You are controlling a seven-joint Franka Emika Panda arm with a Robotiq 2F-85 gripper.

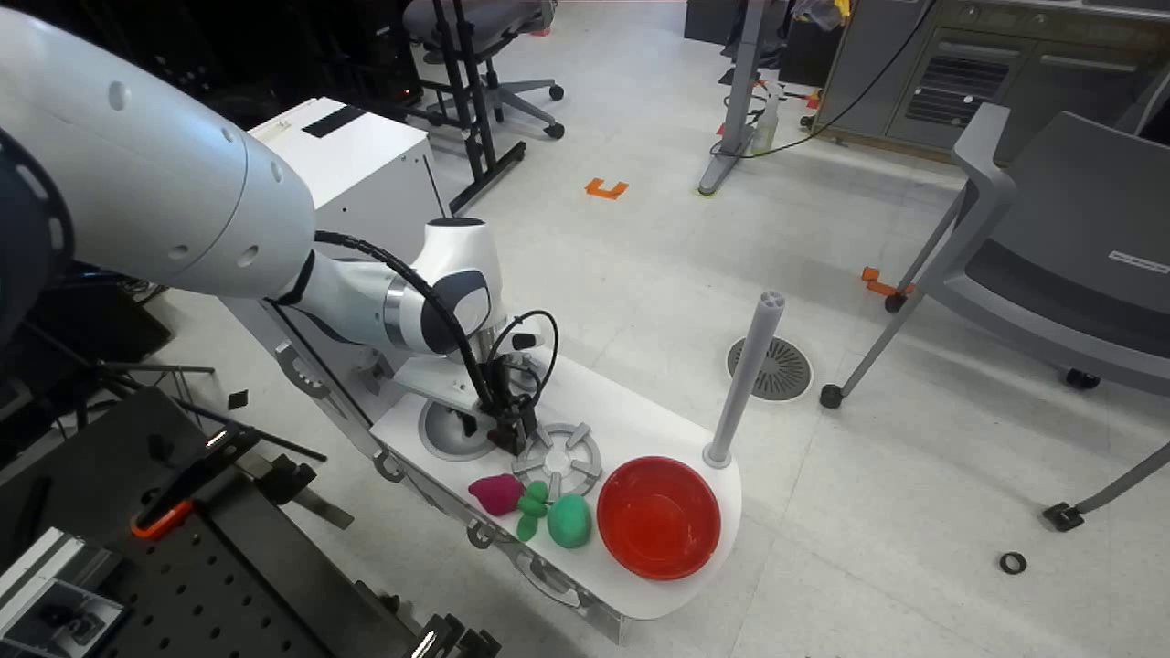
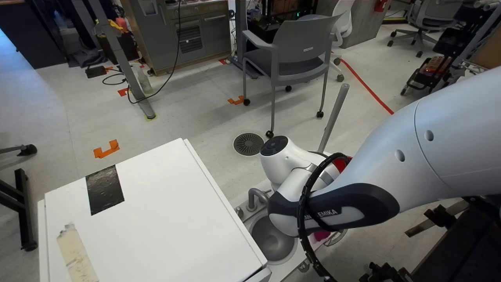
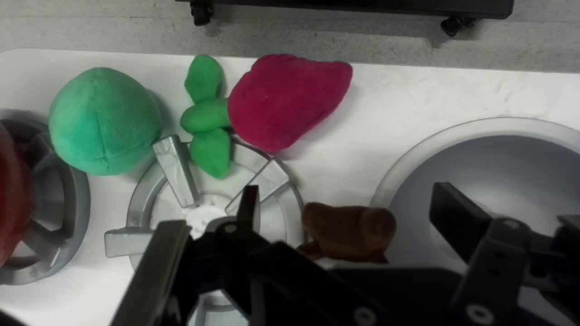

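Note:
Brown plush toy [image 3: 348,231] lies on the white counter between the grey sink bowl [image 3: 522,126] and the burner ring. In the wrist view my gripper is open, one finger on each side of the toy, with a gap showing on both sides. From exterior view 1, the gripper [image 1: 496,426] is low over the counter, and the toy [image 1: 505,440] shows only partly beneath it. A magenta plush beet [image 3: 285,100] with green leaves and a green plush ball [image 3: 104,122] lie along the counter edge. In exterior view 2 the arm hides the gripper.
A red bowl [image 1: 658,517] sits on the counter beyond the burner ring [image 1: 557,461]. An upright grey post [image 1: 746,378] stands near the bowl. The sink faucet [image 2: 256,196] and a tall white cabinet [image 2: 159,211] border the sink end.

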